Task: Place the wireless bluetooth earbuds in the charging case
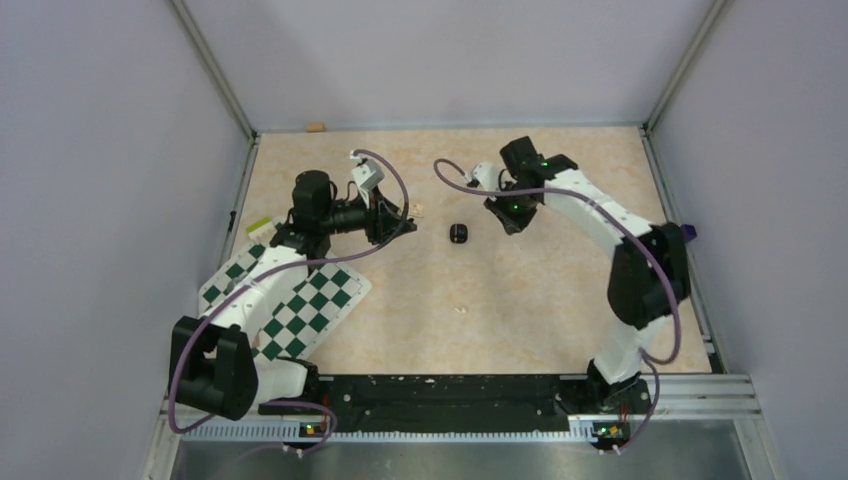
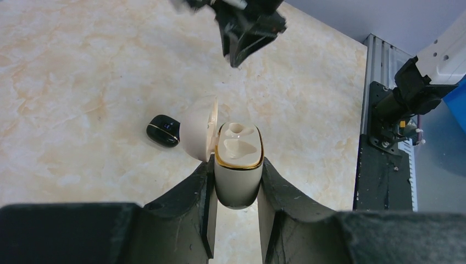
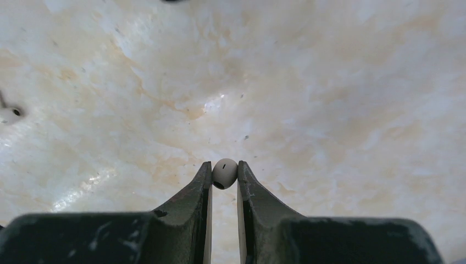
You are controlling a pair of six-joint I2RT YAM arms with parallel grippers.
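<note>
My left gripper is shut on the white, gold-rimmed charging case (image 2: pixel 238 146), which has its lid open and its earbud wells facing up. My right gripper is shut on a small white earbud (image 3: pixel 225 169), held above the table to the right of the case in the top view. Another small white earbud (image 1: pixel 461 310) lies on the table toward the front; in the right wrist view a blurred white piece (image 3: pixel 10 114) shows at the left edge.
A black mouse-shaped object (image 1: pixel 458 233) lies mid-table between the grippers. A green-checked board (image 1: pixel 320 310) covers the left front. The table's right side and front middle are mostly clear.
</note>
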